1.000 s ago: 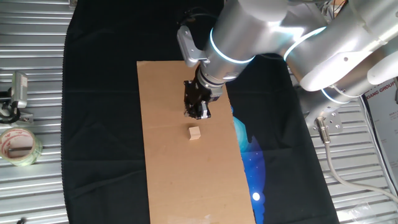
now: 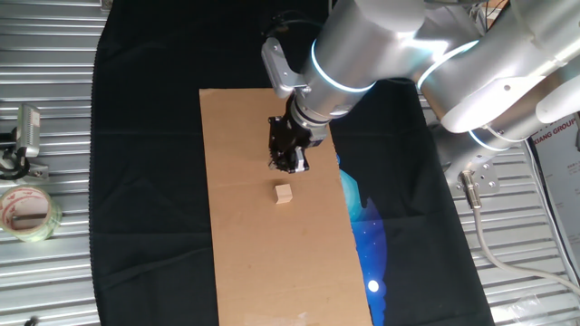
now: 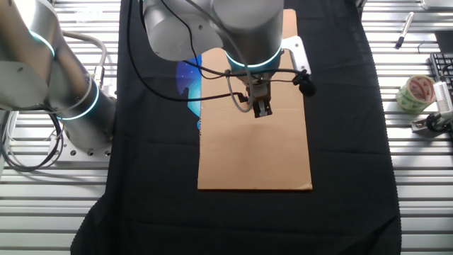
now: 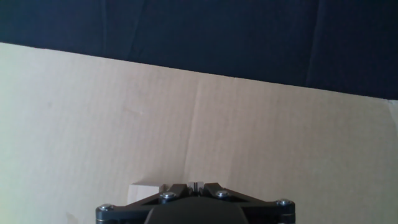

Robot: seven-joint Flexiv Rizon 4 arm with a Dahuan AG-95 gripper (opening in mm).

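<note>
A small pale wooden block [image 2: 284, 194] rests on the brown cardboard sheet [image 2: 263, 254]. My gripper [image 2: 299, 163] is above the cardboard, apart from the block and a little to its upper right in exterior view 1. In the wrist view, the fingertips of the gripper meet in the middle, with nothing visible between them. Part of the block [image 4: 142, 191] shows left of the fingertips, its lower side covered by the finger linkage. In exterior view 2 the gripper [image 3: 262, 110] points down over the cardboard; I cannot make out the block there.
Black cloth [image 2: 149, 181] surrounds the cardboard. A blue patterned piece [image 2: 367, 240] sticks out from under its right edge. On the slatted table stands a tape roll [image 2: 30, 214], well off to the left. Most of the cardboard is bare.
The arm has shifted very slightly to the right since one second ago. The block has stayed put.
</note>
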